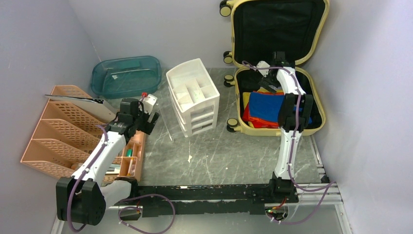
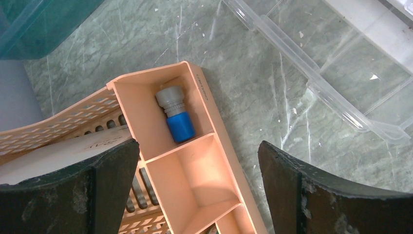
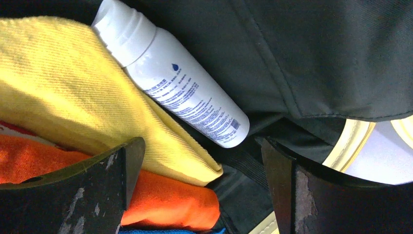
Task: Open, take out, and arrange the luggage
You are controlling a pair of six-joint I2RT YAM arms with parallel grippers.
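The yellow suitcase stands open at the right, its lid leaning back. Inside lie folded blue, orange and yellow cloths. A white spray bottle rests at an angle along the yellow cloth's edge, against the black lining. Over the suitcase, my right gripper is open; the bottle lies ahead of its fingers, not between them. My left gripper, open and empty, hangs above the orange organizer. A blue and grey bottle sits in that organizer's end compartment.
A white drawer unit stands mid-table, with a clear tray edge near the left gripper. The teal bin is at the back left. Bare grey floor lies in front of the drawers.
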